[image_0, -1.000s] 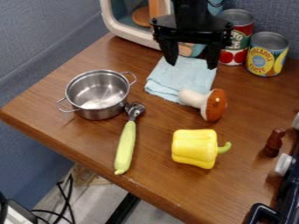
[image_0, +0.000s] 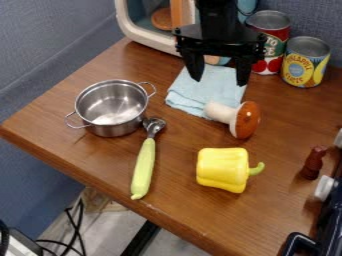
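My black gripper (image_0: 218, 64) hangs at the top centre over a folded light-blue cloth (image_0: 201, 95), its two fingers spread apart with no object visible held between them. A mushroom with a brown cap (image_0: 243, 120) lies on its side by the cloth. A steel pot (image_0: 112, 96) stands at the left, with an ice-cream scoop (image_0: 154, 126) and a corn cob (image_0: 143, 170) beside it. A yellow bell pepper (image_0: 221, 168) sits front centre.
A red can (image_0: 267, 60) and a yellow can (image_0: 305, 65) stand back right, near a microwave-like white box (image_0: 140, 30). A pepper mill (image_0: 313, 163) and dark appliance are at the right edge. The wooden table (image_0: 74, 135) ends at left and front.
The gripper has shifted slightly over the past second, moving a little lower at the back of the table. The objects on the table have not moved.
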